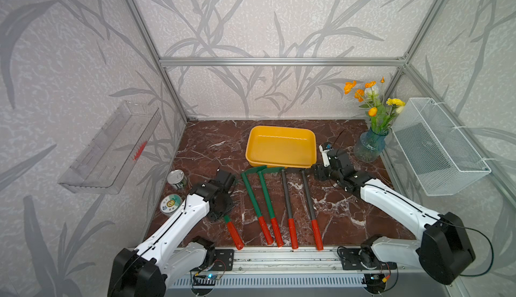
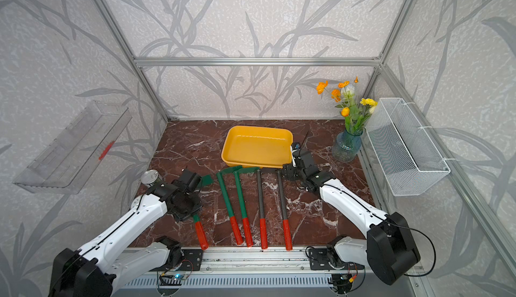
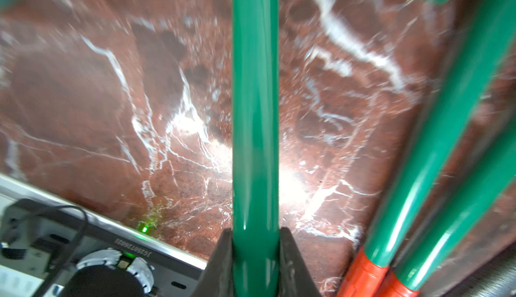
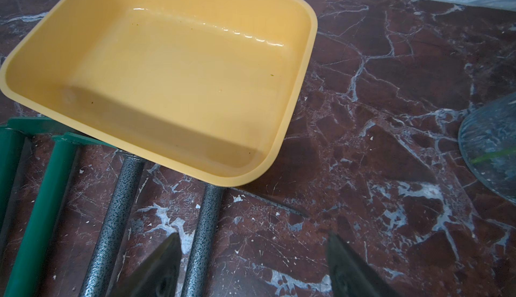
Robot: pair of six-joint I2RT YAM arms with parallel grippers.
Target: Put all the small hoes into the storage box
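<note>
Several long-handled tools with red grips lie in a row. The leftmost green-handled hoe (image 3: 255,109) runs between the fingers of my left gripper, which is at the front left in both top views; whether it is gripped tight is unclear. Two more green handles (image 4: 48,211) and two grey ones (image 4: 110,232) lie to its right. My right gripper stands open beside the right corner of the yellow box (image 4: 177,82), nothing seen between its fingers.
A flower vase (image 1: 369,147) stands at back right. Cans (image 1: 177,180) sit at the left edge. A clear bin (image 1: 107,152) and a mesh basket (image 1: 440,152) hang on the side walls. The back left is clear.
</note>
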